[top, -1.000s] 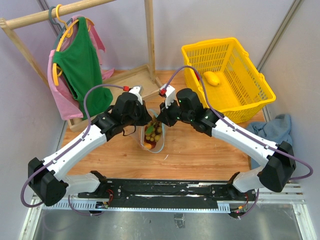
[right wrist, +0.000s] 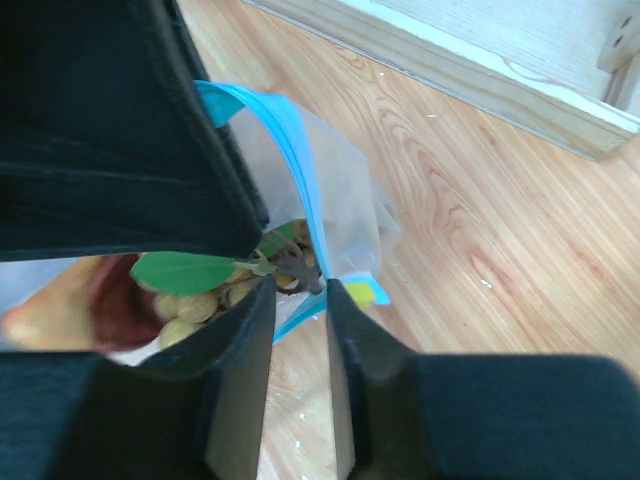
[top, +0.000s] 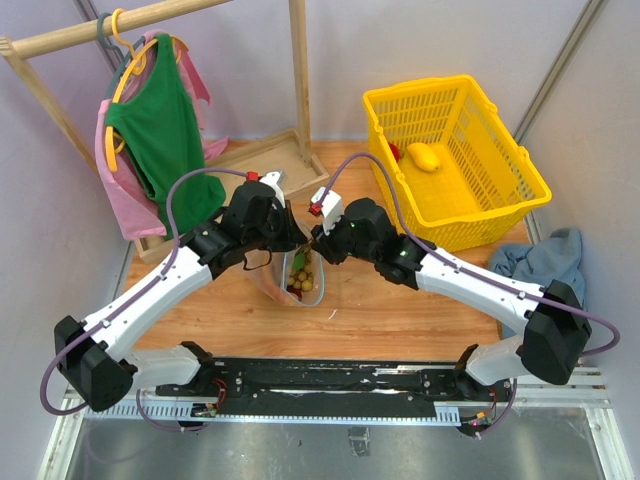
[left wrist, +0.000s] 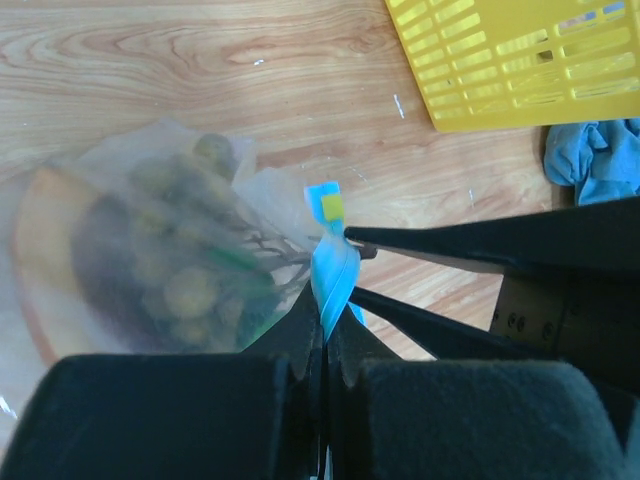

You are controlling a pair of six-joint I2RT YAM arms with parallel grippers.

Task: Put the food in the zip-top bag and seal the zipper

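Observation:
The clear zip top bag (top: pixel 303 272) stands on the table with food inside; a green leaf (right wrist: pixel 185 272) and several round tan pieces (right wrist: pixel 190 307) show through its mouth. In the left wrist view, my left gripper is shut on the bag's blue zip rim (left wrist: pixel 335 270), the strip pinched between its fingers. A yellow slider (left wrist: pixel 333 207) sits at the rim's end. My right gripper is partly open, its fingertips apart at the rim near that same slider end. Whether the rim lies between its fingers is hard to tell.
A yellow basket (top: pixel 480 225) holding a yellow item stands at the back right. Behind the bag is a wooden tray (top: pixel 262 165), beside a rack of hung clothes. Blue cloth (top: pixel 540 265) lies at the right. Bare table surrounds the bag's front.
My right gripper has shifted a little left and down, closer to the left one. The bag's mouth looks narrower than it did a second ago. The left arm is nearly still.

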